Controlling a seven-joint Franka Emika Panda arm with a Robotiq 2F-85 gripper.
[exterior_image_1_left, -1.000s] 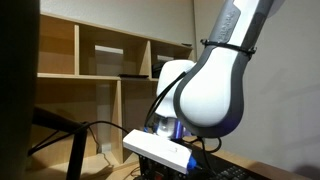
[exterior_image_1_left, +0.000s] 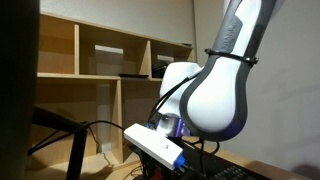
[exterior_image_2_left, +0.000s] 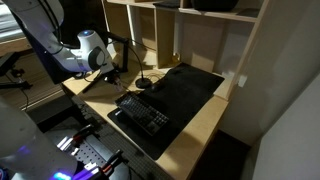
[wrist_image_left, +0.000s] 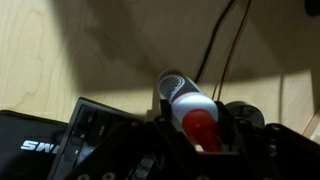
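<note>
In the wrist view my gripper is shut on a small cylindrical object with a red end (wrist_image_left: 200, 126) and a white and grey body (wrist_image_left: 182, 97). The red end faces the camera, and the body points away toward the wooden table (wrist_image_left: 120, 45). Dark fingers flank it, their tips hard to make out. Exterior view 2 has the white arm (exterior_image_2_left: 90, 52) at the left end of the desk, left of the black keyboard (exterior_image_2_left: 142, 112); the held object is too small to tell there. The white wrist housing (exterior_image_1_left: 155, 146) shows in exterior view 1, with the fingers lost in shadow below.
A black mat (exterior_image_2_left: 185, 95) lies behind the keyboard. Close to the gripper are a round black object (wrist_image_left: 245, 113), cables (wrist_image_left: 212, 45) and the keyboard's corner (wrist_image_left: 95, 130). Shelves (exterior_image_1_left: 100, 95) stand behind. Bare wood shows at the desk's right end (exterior_image_2_left: 205, 125).
The arm has shifted slightly right in exterior view 1, and the white wrist housing has tilted, its left end rising. Shelves and keyboard look unchanged.
</note>
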